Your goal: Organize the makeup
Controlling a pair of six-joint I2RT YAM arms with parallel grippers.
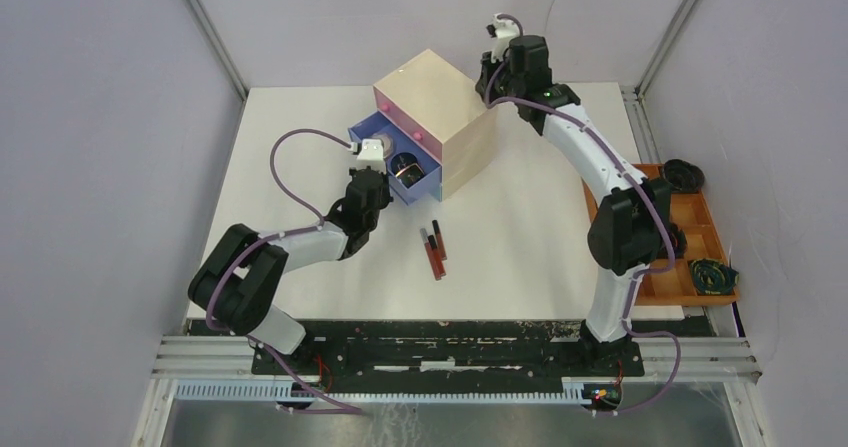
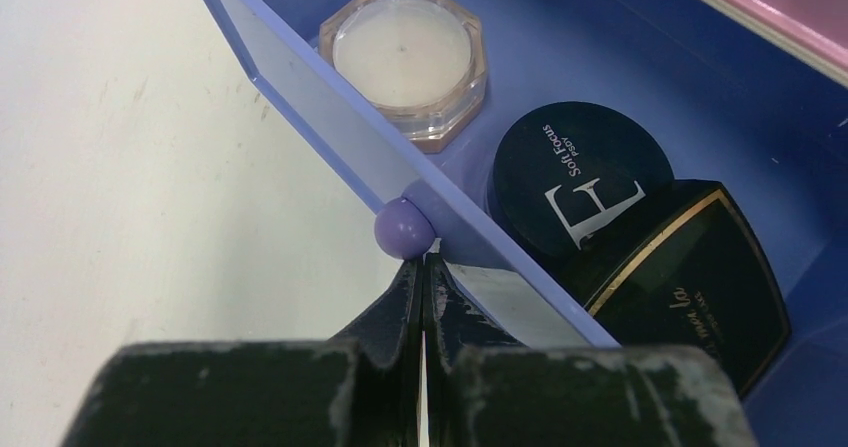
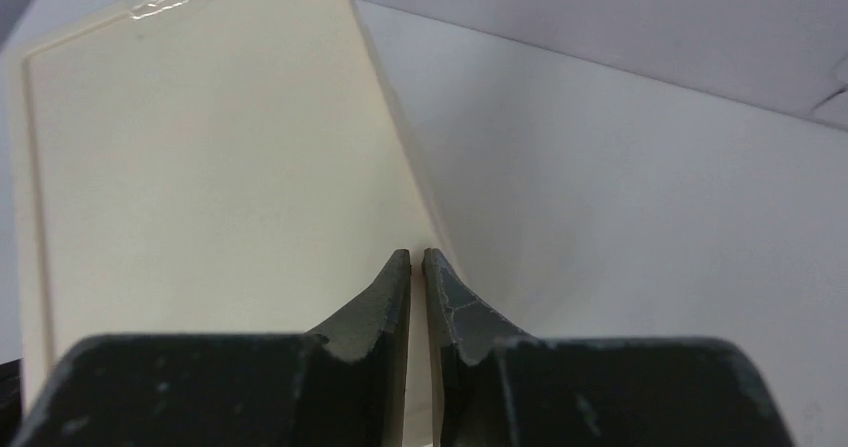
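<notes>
A box with a wooden top point(image 1: 428, 89) and a pink drawer front point(image 1: 407, 127) stands at the back of the table. Its lower blue drawer point(image 1: 368, 127) is pulled partway out. Inside lie a clear-lidded compact point(image 2: 402, 57), a round black jar point(image 2: 580, 172) and a black case point(image 2: 700, 287). My left gripper is shut at the drawer's front, its tips against the purple knob point(image 2: 404, 229); nothing shows between them. Over the box's back right corner, my right gripper has its fingers slightly apart, with the top's edge below them.
Several dark-capped red tubes point(image 1: 435, 257) lie on the table in front of the box. An orange compartment tray point(image 1: 655, 287) with black items stands at the right edge. The table's left side is clear.
</notes>
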